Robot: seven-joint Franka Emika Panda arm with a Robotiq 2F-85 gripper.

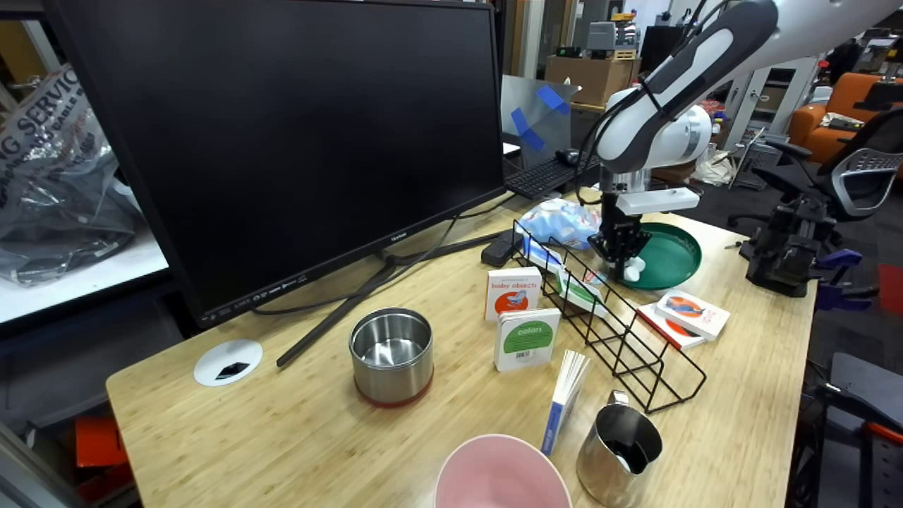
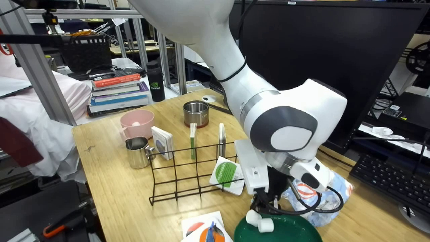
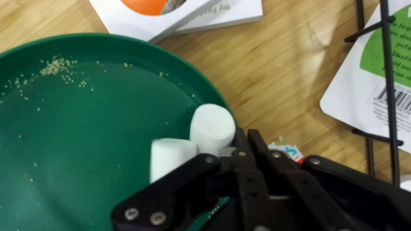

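Note:
A green plate seems tilted, its lower side at my gripper. Two white marshmallow-like pieces lie together on the plate by that side, next to my fingers. In the wrist view the fingertips stand close together at the rim, with only a narrow gap showing. Whether the rim is between them is hidden. From the first exterior view, the gripper is at the plate's left edge, the plate rising away to the right. The second exterior view shows the white pieces just below the gripper.
A black wire rack stands close by with a board book in it. Two more books lie beside the plate. A patterned plastic bag is behind the gripper. A metal pitcher and pink mug stand farther off.

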